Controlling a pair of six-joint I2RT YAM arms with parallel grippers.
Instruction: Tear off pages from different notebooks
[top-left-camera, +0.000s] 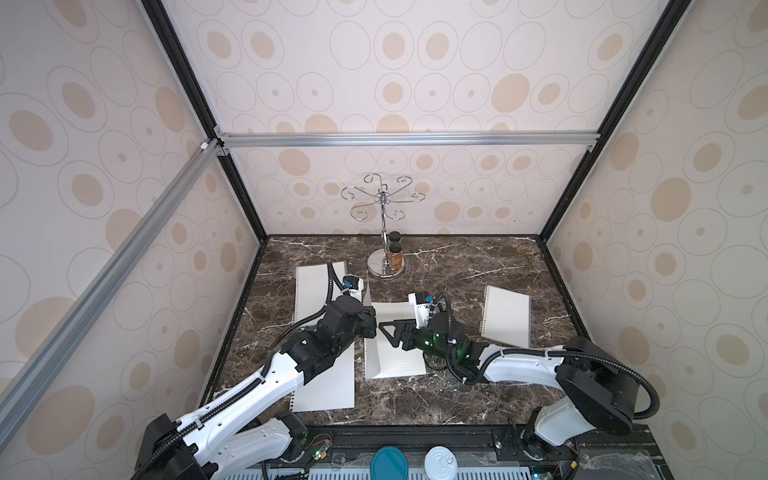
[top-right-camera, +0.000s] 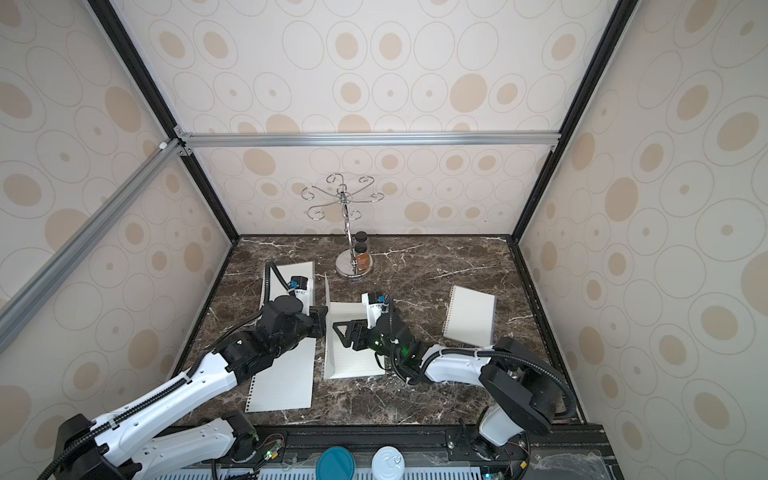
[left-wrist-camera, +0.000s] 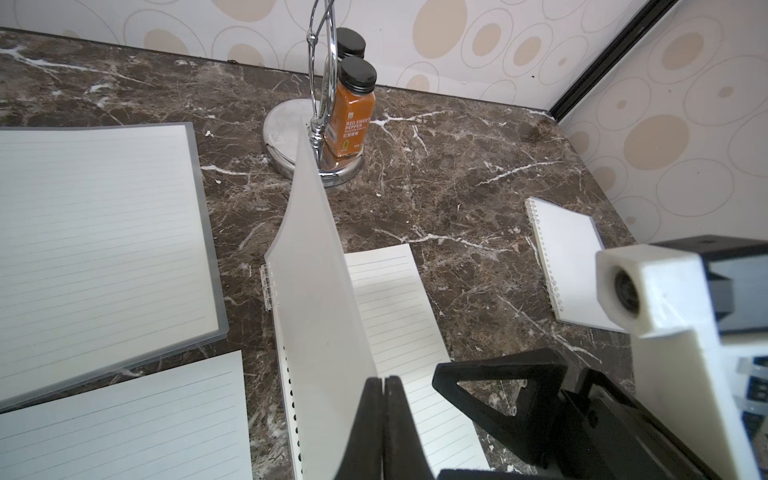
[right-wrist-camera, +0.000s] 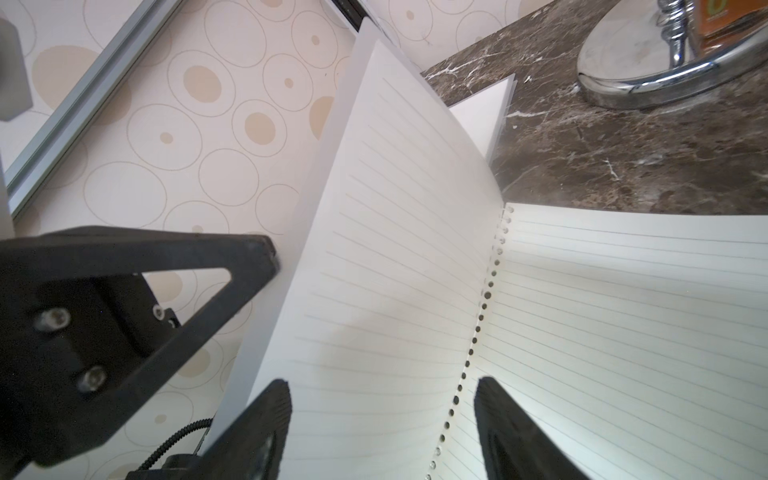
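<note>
A lined spiral notebook (left-wrist-camera: 400, 320) lies open at the centre, with a page (right-wrist-camera: 384, 240) standing up along its punched edge. In the left wrist view my left gripper is shut at that page; whether it pinches paper is unclear. My right gripper stands open in the right wrist view, facing the raised page above the notebook. More notebooks lie to the left (left-wrist-camera: 96, 240) and at the right (top-left-camera: 504, 316).
A chrome stand (top-left-camera: 382, 268) with two spice jars (left-wrist-camera: 348, 120) stands at the back centre. Bare marble is free at the back right of the counter (top-left-camera: 464, 264).
</note>
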